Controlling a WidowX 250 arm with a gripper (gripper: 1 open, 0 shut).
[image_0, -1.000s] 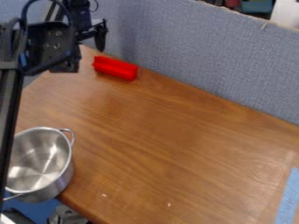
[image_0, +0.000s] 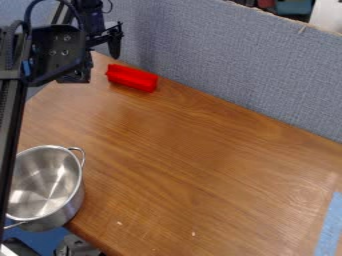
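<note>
A red cylinder (image_0: 132, 78) lies on its side at the back left of the wooden table, near the blue-grey back wall. My black gripper (image_0: 110, 42) is at the top left, above and just behind the red cylinder, apart from it; it looks open, though its fingers are small and dark, and nothing shows held in it. A steel pot (image_0: 48, 186) with side handles stands at the near left edge, partly behind the black arm structure.
The padded wall (image_0: 234, 60) runs along the back. The middle and right of the table are mostly clear. A strip of blue tape (image_0: 329, 220) lies at the right. Black arm parts and cables fill the upper left.
</note>
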